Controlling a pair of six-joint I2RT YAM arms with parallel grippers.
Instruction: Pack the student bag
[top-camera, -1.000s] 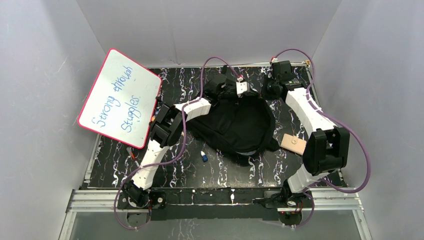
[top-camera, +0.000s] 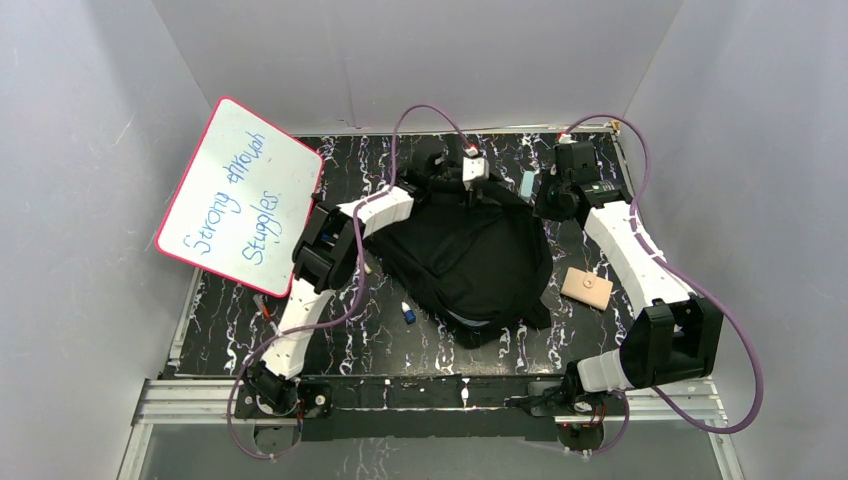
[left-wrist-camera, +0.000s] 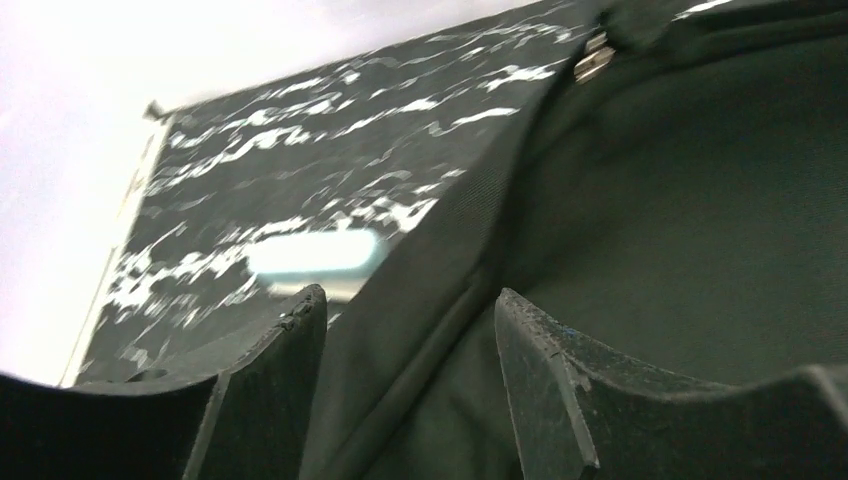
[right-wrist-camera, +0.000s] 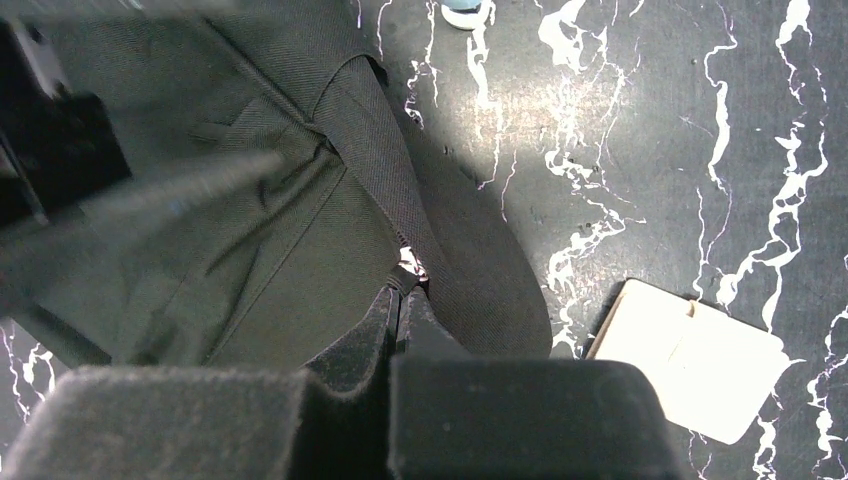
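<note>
A black student bag (top-camera: 490, 260) lies on the marble-patterned table, its mouth spread open towards the camera. At its far rim stands my left gripper, open; in the left wrist view the rim (left-wrist-camera: 430, 265) runs diagonally behind the gap between its fingertips. My right gripper is shut at the bag's right upper edge, with a small shiny zip pull (right-wrist-camera: 411, 263) at its tips. Cloth there is drawn out towards the right gripper. How much fabric sits between those fingers is hidden.
Right of the bag lies a beige wallet-like item (top-camera: 586, 288); a pale blue item (top-camera: 527, 184) rests behind, between the arms. A small blue-capped bottle (top-camera: 408, 313) stands in front. The whiteboard (top-camera: 240, 195) leans at left, with a red-handled item (top-camera: 264, 308) below it.
Compared with a second ago, my right arm has moved right, drawing the bag's edge taut. My left gripper moved left at the far rim.
</note>
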